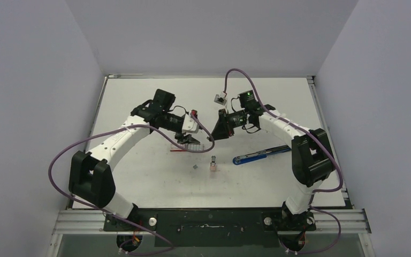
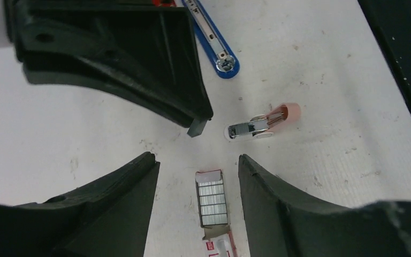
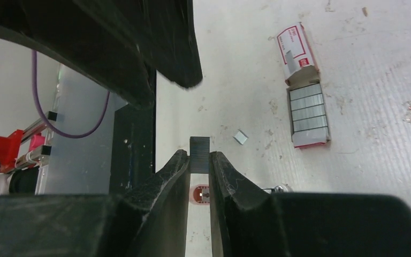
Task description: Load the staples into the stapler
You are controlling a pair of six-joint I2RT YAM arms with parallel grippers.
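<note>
A small grey strip of staples [image 3: 199, 155] is pinched between the fingertips of my right gripper, held above the table. Its end also pokes out past the right fingers in the left wrist view. My left gripper stands open with nothing between its fingers, close to the right one. Below lies the small pink and white stapler [image 2: 262, 124], its top apparently swung open and the metal channel showing. In the right wrist view my right fingers partly hide the stapler.
An open staple box [image 3: 309, 114] holds several staple strips in its tray. One loose strip [image 3: 241, 137] lies on the table between box and stapler. A blue stapler [image 1: 251, 158] rests on the right. The front of the table is clear.
</note>
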